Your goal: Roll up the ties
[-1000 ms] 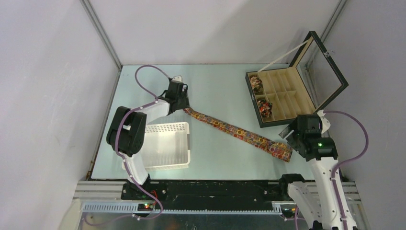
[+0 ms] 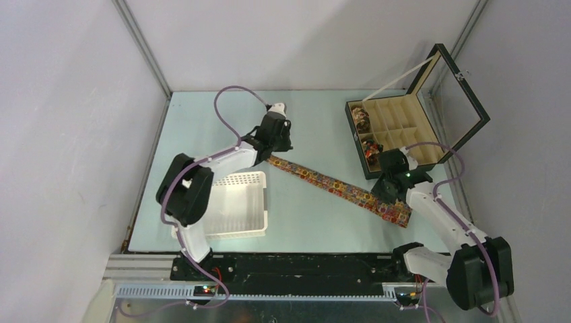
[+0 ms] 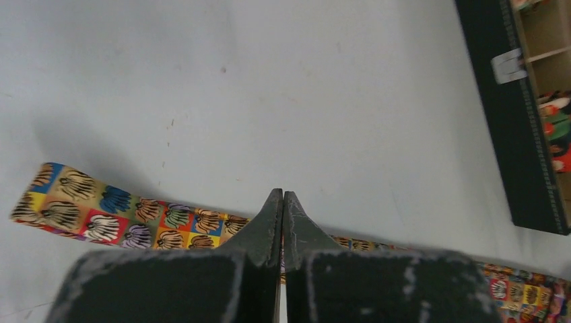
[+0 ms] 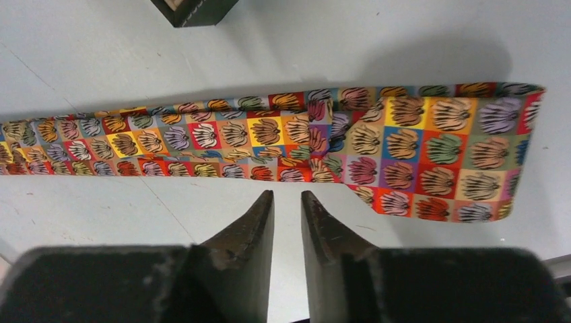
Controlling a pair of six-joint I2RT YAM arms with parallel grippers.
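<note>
A long patterned tie (image 2: 316, 180) lies diagonally on the table, folded lengthwise, its wider end (image 4: 458, 155) at the right. My left gripper is shut above the tie's narrow end, nothing visible between its fingers. My right gripper hangs over the wide part, fingertips a little apart and empty, just below the tie in the right wrist view. An open compartment box (image 2: 404, 138) at the back right holds rolled ties (image 2: 361, 120) in its left compartments.
A white plastic basket (image 2: 229, 234) stands at the front left. The box's glass lid stands raised to the right. The table's back middle is clear.
My right gripper has moved left over the tie's wide end. My left gripper shifted right. The tie looks unchanged.
</note>
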